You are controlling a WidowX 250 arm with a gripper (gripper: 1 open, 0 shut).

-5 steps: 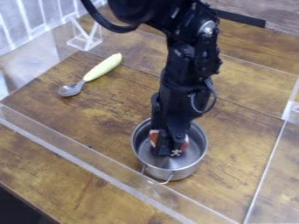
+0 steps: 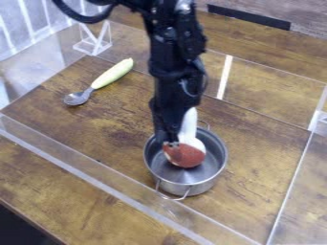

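Observation:
A steel pot [image 2: 207,178] with wire handles stands on the wooden table at the centre right. Inside it a red-and-white object [image 2: 183,151] leans, its red round end low and its white part rising toward the back. My black gripper [image 2: 167,132] hangs over the left back part of the pot, just beside that object. Its fingertips are dark and partly hidden, and nothing is held between them.
A spoon [image 2: 79,96] with a pale yellow corn-like handle lies at the back left. Clear plastic walls border the wooden surface [image 2: 90,172]. The table right of the arm is clear.
My gripper reached for the red-and-white object in the steel pot, but its fingers missed it and closed on nothing. My arm has risen and shifted back and left from inside the pot, uncovering the red-and-white object, which now leans with its white part up.

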